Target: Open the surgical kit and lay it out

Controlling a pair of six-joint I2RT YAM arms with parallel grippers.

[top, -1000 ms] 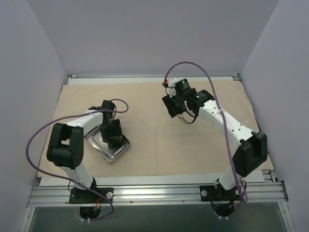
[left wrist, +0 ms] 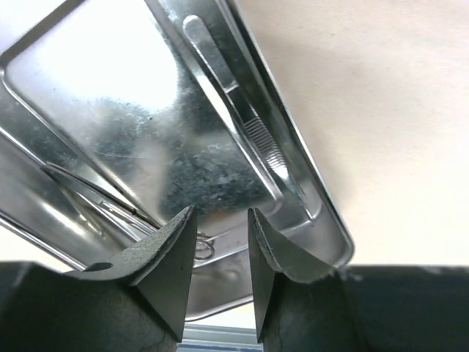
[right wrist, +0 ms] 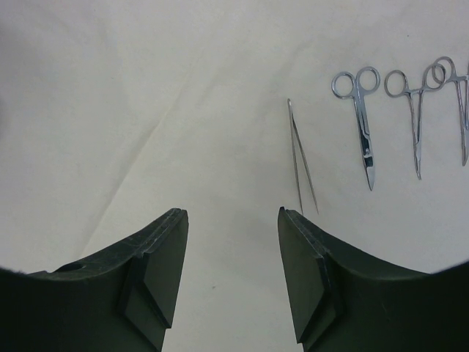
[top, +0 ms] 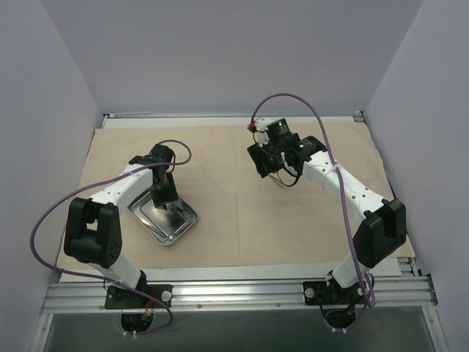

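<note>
The metal tray (top: 176,236) lies on the cloth at the left, with my left gripper above it, open and apparently empty. Inside it, along one side, is a flat scalpel-like handle with a ridged grip (left wrist: 242,103). On the opposite side lies a ringed clamp or scissors (left wrist: 102,198), partly covered by a finger. My right gripper is open over bare cloth, nothing between its fingers. Beyond it lie thin tweezers (right wrist: 297,150), scissors (right wrist: 363,132), one ringed clamp (right wrist: 415,117) and a second clamp (right wrist: 463,99) cut off by the frame edge.
A beige cloth (top: 220,235) covers the table, bare between the tray and the right arm. Purple cables (top: 331,154) loop above both arms. The right arm hides part of the laid-out instruments in the top view.
My left gripper has moved leftward and back over the tray, uncovering more of its near right corner. The right gripper has shifted only very slightly to the right.
</note>
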